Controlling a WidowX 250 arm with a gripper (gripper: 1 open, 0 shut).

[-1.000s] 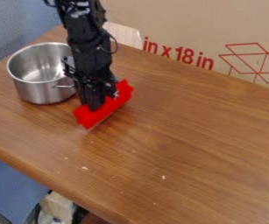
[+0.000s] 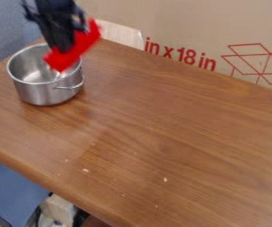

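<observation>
A steel pot with a small handle stands at the left of the wooden table. Above its right rim my black gripper is held up, blurred by motion, with a red block at its fingertips, lifted off the table. The gripper appears shut on this block, though the fingers are too blurred to see clearly.
A cardboard panel with red printing stands along the back. A blue surface lies beyond the table's left edge. The middle and right of the table are clear.
My gripper has risen and moved left, carrying the red block up from the table to above the pot's right rim.
</observation>
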